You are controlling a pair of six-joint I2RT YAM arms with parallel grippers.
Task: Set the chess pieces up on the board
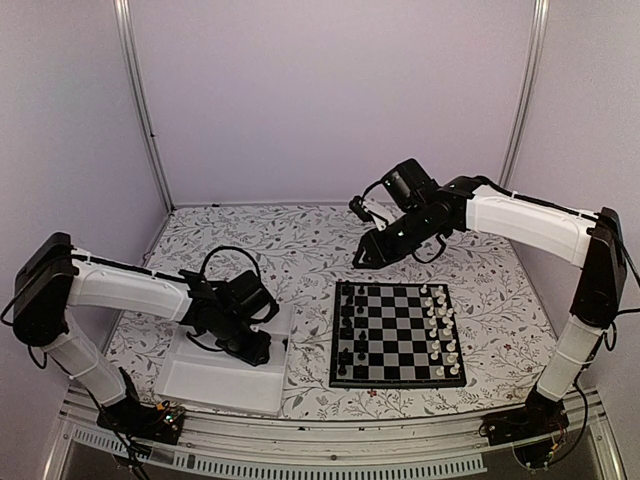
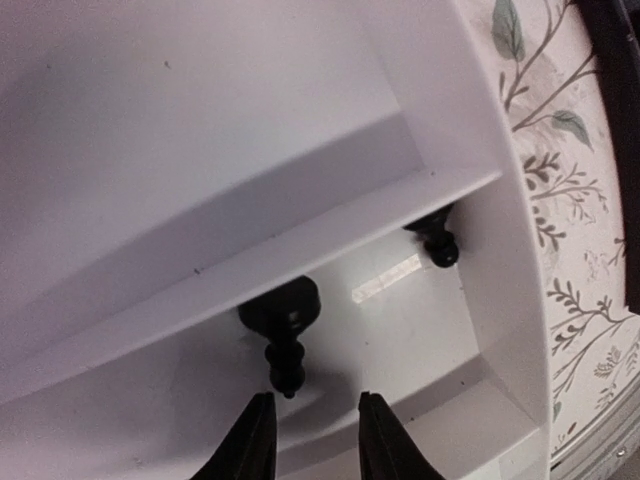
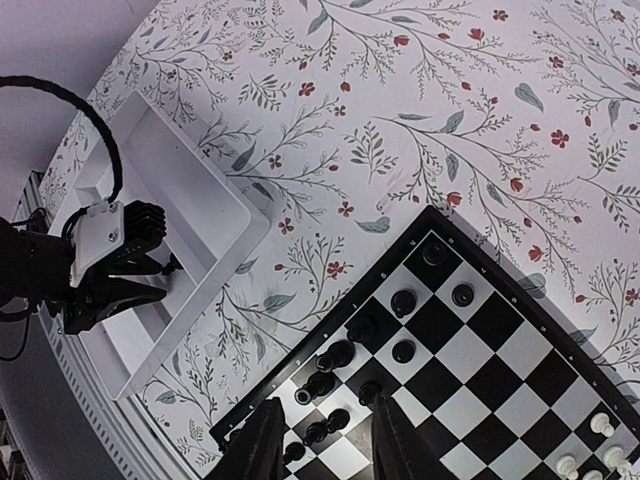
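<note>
My left gripper is low over the white divided tray (image 1: 220, 390), fingers apart just beside a black chess piece (image 2: 280, 315) lying in a compartment; a smaller black piece (image 2: 440, 250) lies near that compartment's end. The chessboard (image 1: 397, 340) carries black pieces along its left side and white pieces (image 3: 565, 465) along its right. My right gripper hangs open above the board's back-left area, with nothing visible between its fingers.
The patterned table is clear behind the tray and board, and a narrow free strip runs between them. Walls enclose the table at the sides and back.
</note>
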